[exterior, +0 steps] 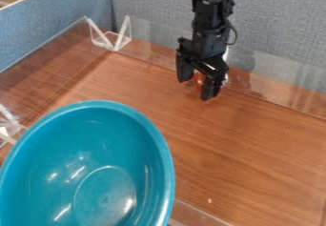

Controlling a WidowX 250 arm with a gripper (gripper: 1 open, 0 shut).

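My black gripper (pixel 199 82) hangs low over the wooden floor at the back centre, close to the back wall, its two fingers reaching down. Behind and between the fingers is a small, pale, partly hidden object with some red or orange on it; I cannot tell whether the fingers touch it.
A large teal bowl (pixel 38 173) fills the front left. The wooden surface (pixel 254 163) is clear to the right. Clear plastic edging with white brackets (pixel 112 37) runs along the padded walls; a wooden box stands at the top left.
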